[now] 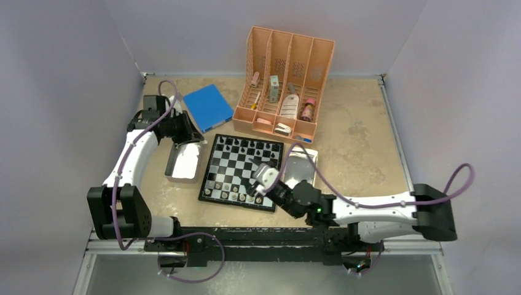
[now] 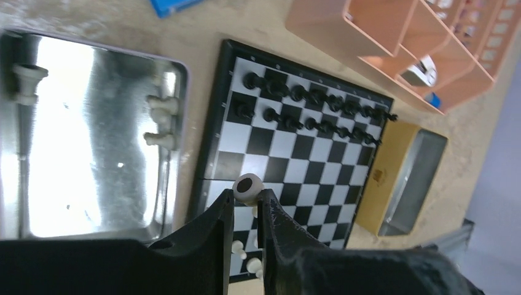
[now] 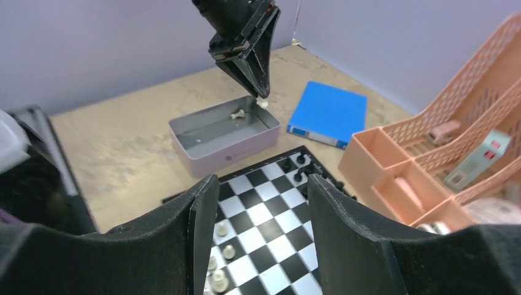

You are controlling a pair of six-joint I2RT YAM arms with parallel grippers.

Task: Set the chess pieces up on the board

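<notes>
The chessboard (image 1: 244, 166) has black pieces (image 2: 319, 98) along its far side and white pieces (image 1: 233, 192) along its near side. My left gripper (image 1: 199, 139) is above the right rim of the grey bin (image 1: 183, 180). It is shut on a white chess piece (image 2: 247, 184), whose rounded end shows between the fingertips. Several white pieces (image 2: 161, 140) lie in the bin. Over the board's right half hangs my right gripper, open, with a wide empty gap between its fingers.
A peach organizer (image 1: 276, 126) with small items stands behind the board. The blue box (image 1: 209, 106) lies behind the bin. A second, empty-looking bin (image 2: 402, 184) sits right of the board, partly under the right arm in the top view.
</notes>
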